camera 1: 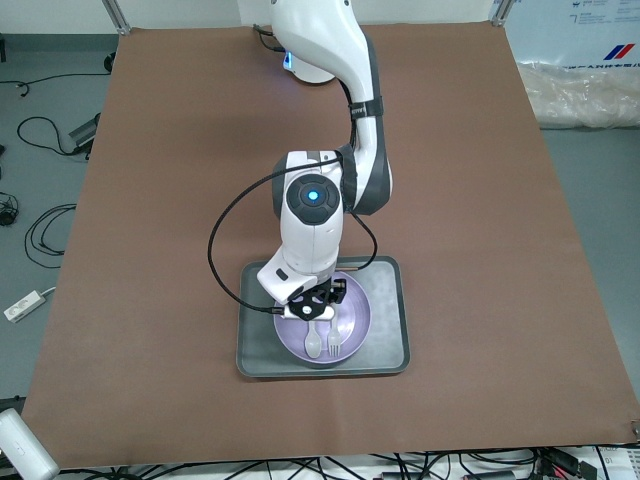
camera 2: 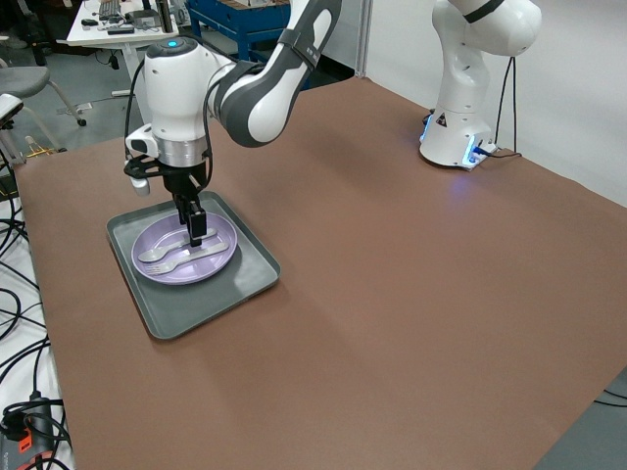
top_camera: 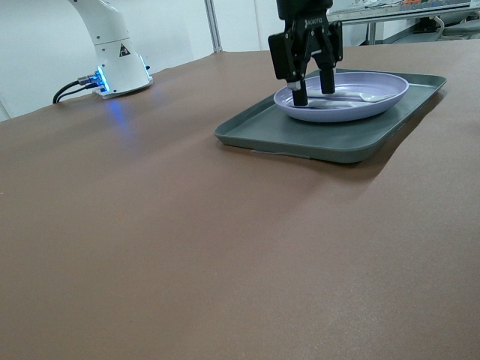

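A purple plate (camera 2: 186,273) sits on a grey tray (top_camera: 315,142). On it lie a white spoon (camera 1: 313,340) and a white fork (camera 1: 334,342). My black gripper (top_camera: 313,88) is down over the plate with its two fingers apart. The top view shows the fingertips at the utensils' level; whether they touch them or anything is between them is unclear.
My white arm's base (top_camera: 120,67) stands at the back of the brown table (camera 2: 392,313), with cables. The table is otherwise clear around the tray. Cables run along the floor and edge beside it.
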